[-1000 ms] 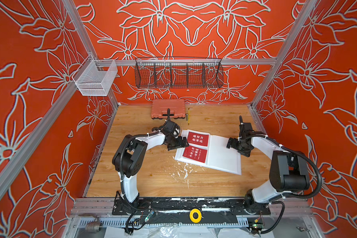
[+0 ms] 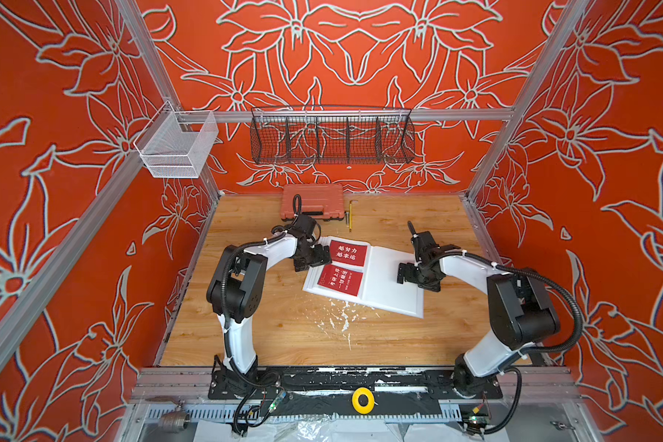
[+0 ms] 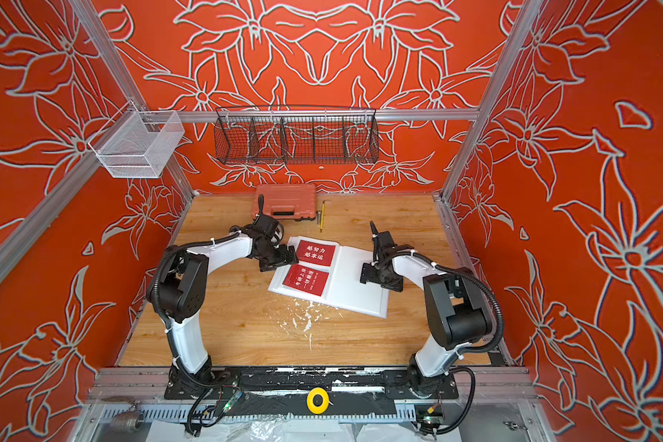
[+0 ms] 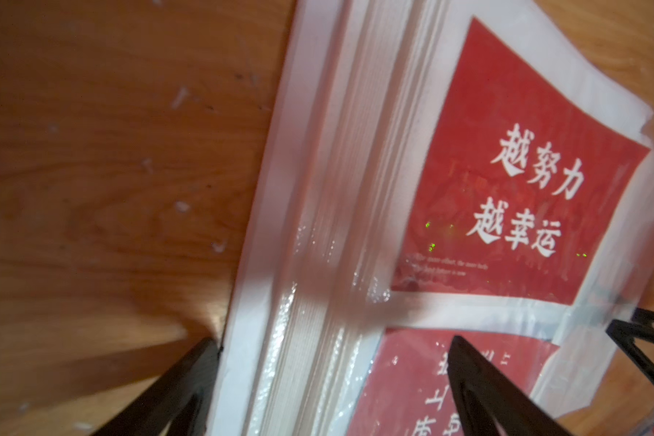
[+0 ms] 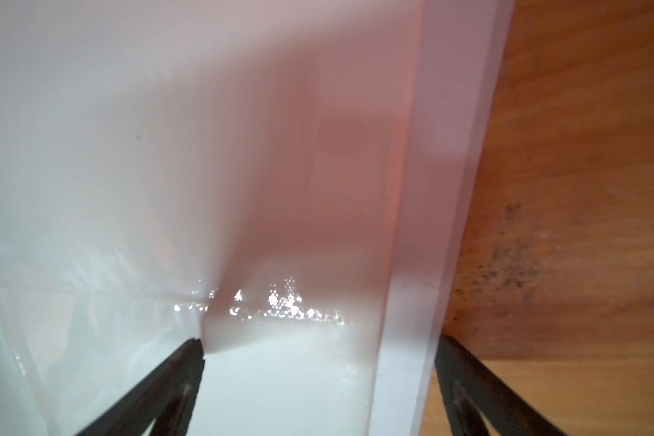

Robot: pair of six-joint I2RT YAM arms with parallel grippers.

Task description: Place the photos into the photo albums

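An open white photo album (image 2: 390,287) lies on the wooden table, two red cards with white writing, upper (image 4: 519,181) and lower (image 4: 407,378), under clear sleeves on its left page. My left gripper is at the album's left edge, fingers apart over the stacked page edges, nothing seen gripped. My right gripper stands open at the album's right edge, its fingers either side of the blank page's border.
A red toolbox (image 2: 312,197) and a yellow tool (image 2: 350,215) lie at the back. Wire baskets (image 2: 332,136) hang above. White scraps are scattered in front of the album.
The album and both grippers have shifted to the left in the top left view, the album and my left gripper also slightly toward the back. The cards have moved with the album.
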